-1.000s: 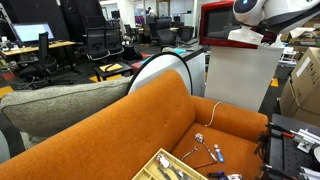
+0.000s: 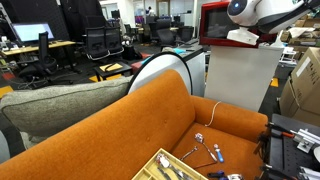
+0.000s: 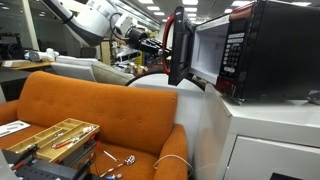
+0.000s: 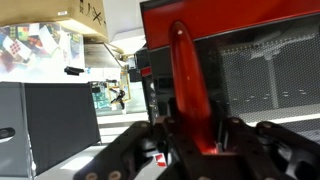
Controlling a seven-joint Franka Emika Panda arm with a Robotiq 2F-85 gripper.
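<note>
A black and red microwave [image 3: 268, 52] stands on a white cabinet, its door [image 3: 181, 48] swung open so that the pale cavity shows. In the wrist view the door's red handle [image 4: 186, 72] runs down between the fingers of my gripper, which is shut on it. From the side, my gripper [image 3: 158, 46] reaches the door's outer face from the left. In the first exterior view the arm comes in at the upper right, and my gripper [image 2: 262, 41] is small beside the microwave [image 2: 216, 22].
Below stands an orange sofa [image 3: 95, 99] with a wooden tray [image 3: 62, 139] of utensils in front. Several small tools lie on the seat. The white cabinet [image 3: 262, 140] stands beneath the microwave. Office chairs and desks fill the background.
The arm's upper part has shifted slightly left over the last second, with the gripper still by the microwave. The sofa, tray and tools look the same.
</note>
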